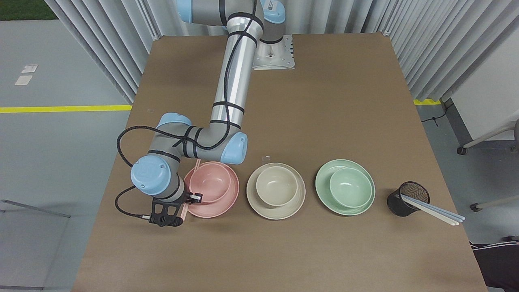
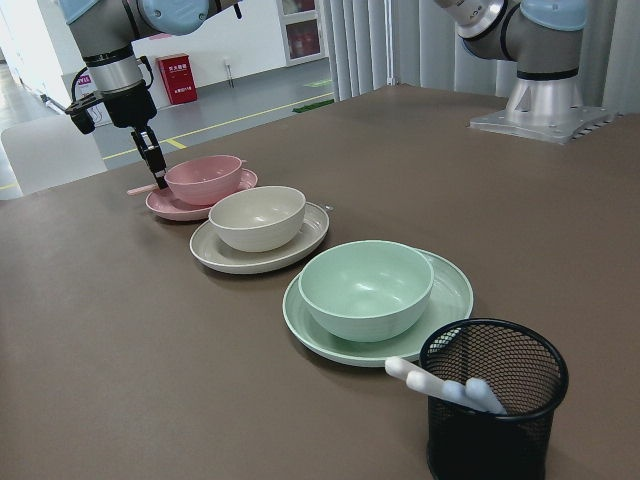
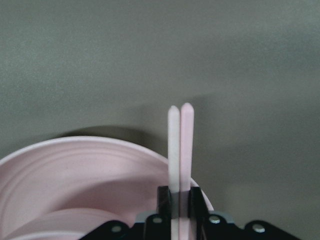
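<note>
My black gripper (image 1: 170,214) is at the left edge of the pink plate (image 1: 224,204), low by the table, and the pink bowl (image 1: 211,182) sits on that plate. In the wrist view my gripper is shut on two pale pink chopsticks (image 3: 186,140), which extend past the plate's rim. In the left camera view the chopsticks show beside the pink plate (image 2: 175,208) under the gripper.
To the right stand a cream bowl (image 1: 276,184) on its plate, a green bowl (image 1: 350,186) on its plate, and a black mesh holder (image 1: 399,204) with several light chopsticks. The front of the table is clear.
</note>
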